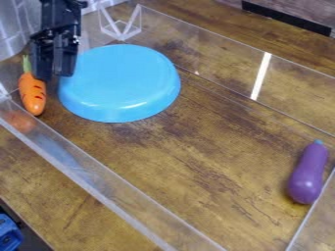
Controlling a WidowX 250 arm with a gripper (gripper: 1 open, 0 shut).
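My black gripper (47,67) reaches down at the upper left, just right of and above an orange carrot (33,93) with a green top, which lies near the clear left wall. A light blue upside-down bowl or plate (119,83) lies beside the gripper to the right. The fingertips are dark and overlap each other, so whether they are open or shut is unclear. A purple eggplant (307,173) lies at the right.
Clear plastic walls border the wooden floor (197,167). A white wire-like piece stands behind the blue dish. A blue object (7,233) sits at the lower left outside. The middle and lower floor are free.
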